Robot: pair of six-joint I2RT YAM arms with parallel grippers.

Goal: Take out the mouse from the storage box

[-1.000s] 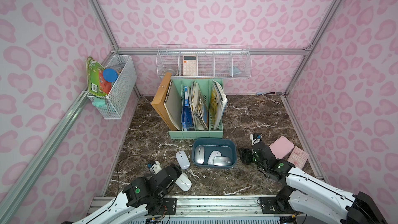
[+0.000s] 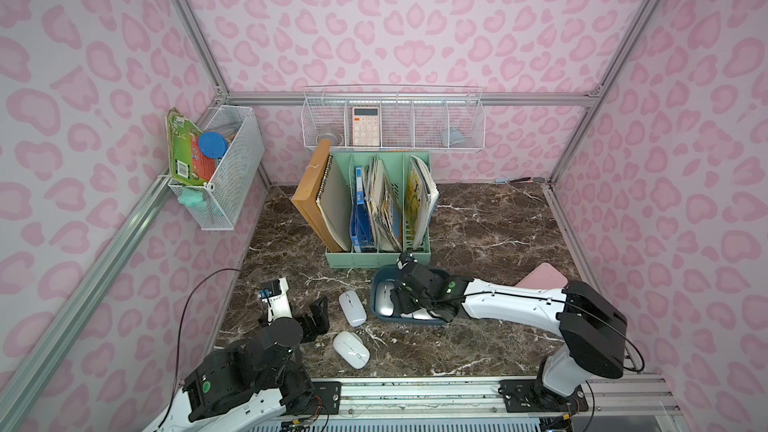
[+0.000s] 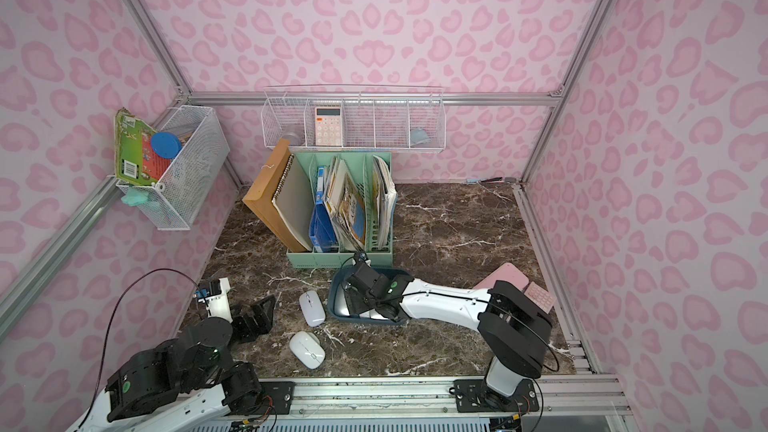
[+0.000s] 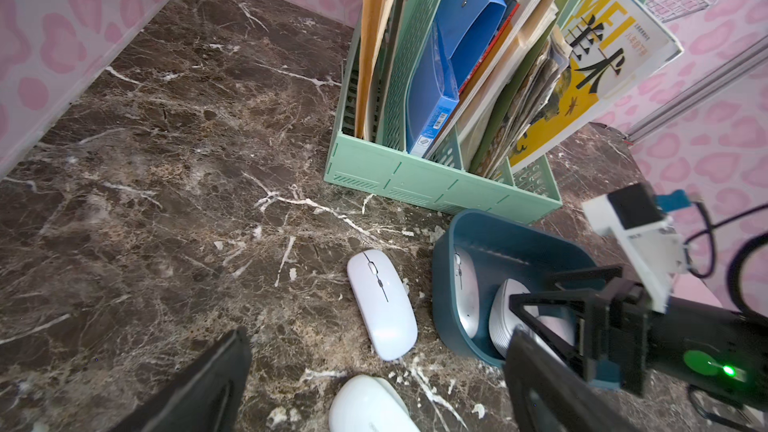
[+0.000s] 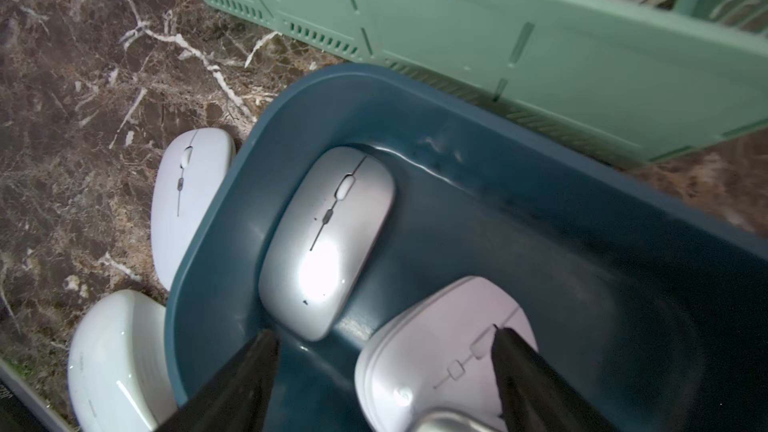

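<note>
A dark blue storage box (image 5: 472, 124) holds a silver mouse (image 5: 324, 244) along its left wall and a white mouse (image 5: 444, 352) near the middle. Part of another silver mouse (image 5: 456, 422) shows at the bottom of the right wrist view. My right gripper is open over the box, its fingers on either side of the white mouse with a gap. On the table left of the box lie two white mice, one upper (image 2: 352, 308) and one lower (image 2: 350, 349). My left gripper (image 2: 320, 313), open and empty, hangs left of them.
A green file rack (image 2: 377, 259) full of folders stands right behind the box. A pink case (image 3: 504, 278) and a pink calculator (image 3: 539, 297) lie to the right. Wire baskets hang at the back (image 2: 429, 124) and left (image 2: 240, 168). The table's left side is otherwise clear.
My right arm has swung left from beside the box to over it, covering much of it. My left gripper has drawn back left, away from the two mice on the table.
</note>
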